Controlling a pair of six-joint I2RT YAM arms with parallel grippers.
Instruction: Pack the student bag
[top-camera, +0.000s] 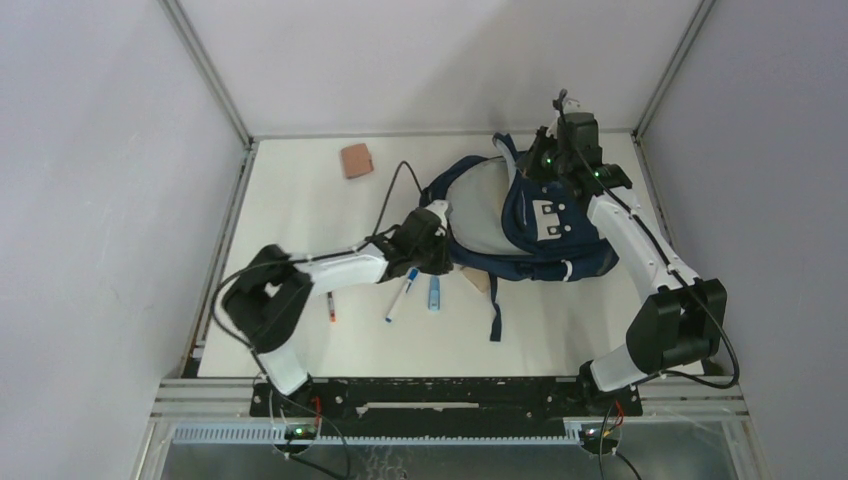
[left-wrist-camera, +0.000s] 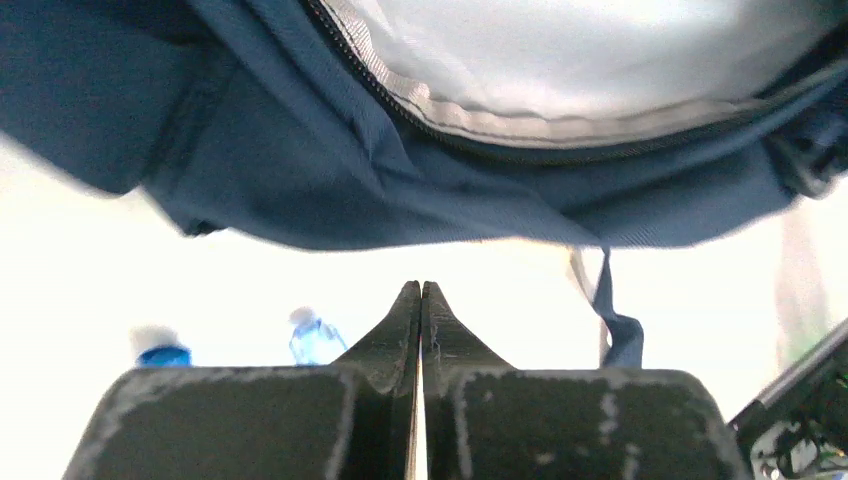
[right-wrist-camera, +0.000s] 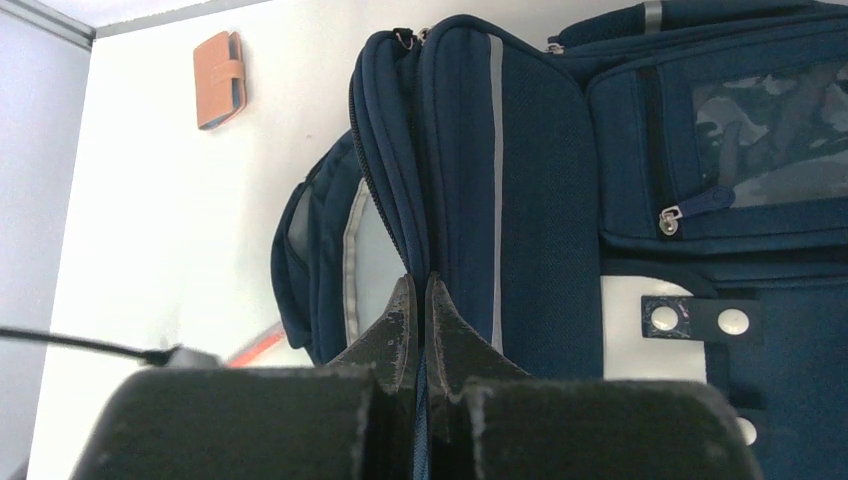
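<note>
The navy bag lies unzipped at the right of the table, its grey lining showing. My left gripper is shut with nothing between its fingers; the bag's near edge lies outside them, farther up in the left wrist view. My right gripper is shut on the bag's raised flap, which rises ahead of the fingertips. A blue-and-white pen and a small blue item lie near the left gripper. A beige flat thing is partly hidden at the bag's edge.
A brown wallet sits at the back left. An orange-and-dark pen lies front left, partly near the left arm. One bag strap trails toward the front. Table space at the far left and front right is clear.
</note>
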